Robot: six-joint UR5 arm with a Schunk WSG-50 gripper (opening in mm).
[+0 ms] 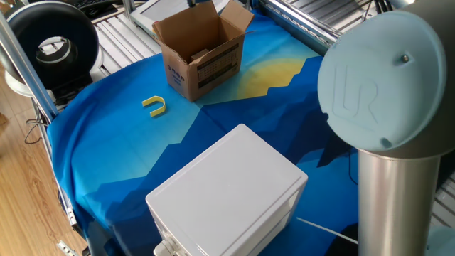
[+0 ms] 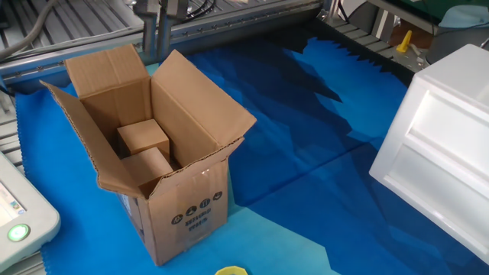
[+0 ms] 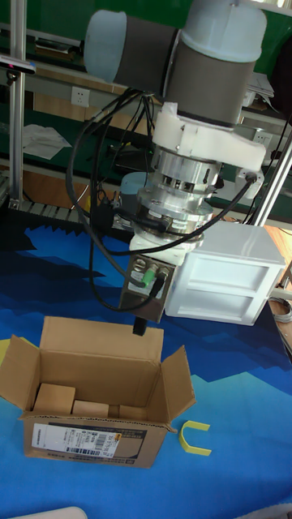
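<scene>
An open cardboard carton [image 1: 202, 67] stands on the blue printed cloth with its flaps spread. Inside it, in exterior view 2, are two small brown boxes [image 2: 144, 136]. A yellow U-shaped piece [image 1: 163, 106] lies flat on the cloth, beside the carton in exterior view 3. The white drawer unit [image 1: 227, 185] stands apart from both. My gripper [image 3: 140, 327] points down, seen in exterior view 3 between the carton's back side and the drawer unit. Its dark fingertips look close together from this angle, and whether they are parted is unclear. Nothing is seen hanging from them.
A tablet-like device with a green button [image 2: 19, 232] sits at the table's edge near the carton. A small yellow object [image 2: 404, 41] is at the far side. Metal rails [image 1: 302, 25] border the cloth. Open cloth lies between carton and drawer unit.
</scene>
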